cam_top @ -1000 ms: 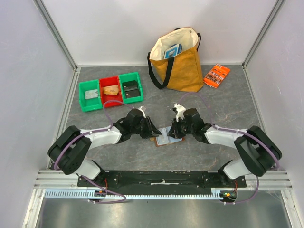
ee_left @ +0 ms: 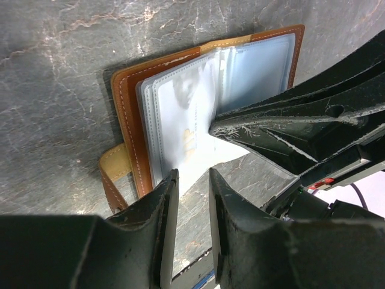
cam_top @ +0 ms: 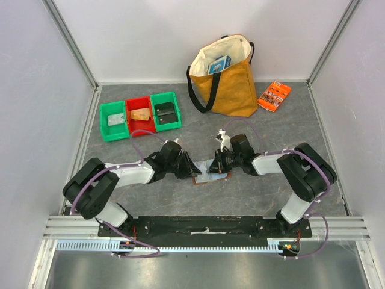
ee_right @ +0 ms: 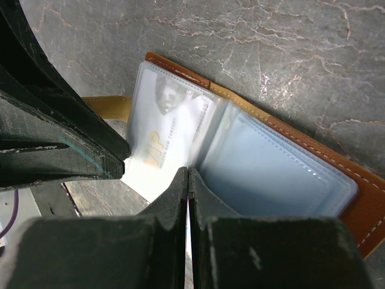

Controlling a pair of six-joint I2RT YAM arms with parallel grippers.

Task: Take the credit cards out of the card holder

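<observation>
The card holder [cam_top: 202, 179] lies unfolded on the table, its brown leather cover [ee_left: 129, 117] edging clear plastic sleeves. A white card with a gold logo [ee_right: 150, 147] shows in the left-hand sleeve; the right-hand sleeve [ee_right: 283, 171] looks bluish. At the inner fold, my right gripper is shut on the card holder's plastic; the pinched part is mostly hidden. My left gripper stands part open at the near left corner, a gap showing between its fingers. One fingertip overlaps the sleeve's edge in view; contact is unclear.
A tan strap tab [ee_left: 117, 162] sticks out from the holder's left side. Behind are green and red bins [cam_top: 139, 123] with small items, a mustard bag [cam_top: 231, 90] and an orange packet [cam_top: 274, 96]. Table at both sides is free.
The right gripper and the card holder have shifted slightly left together, and the right forearm has swung left. The left gripper has stayed almost in place, at the holder's left edge.
</observation>
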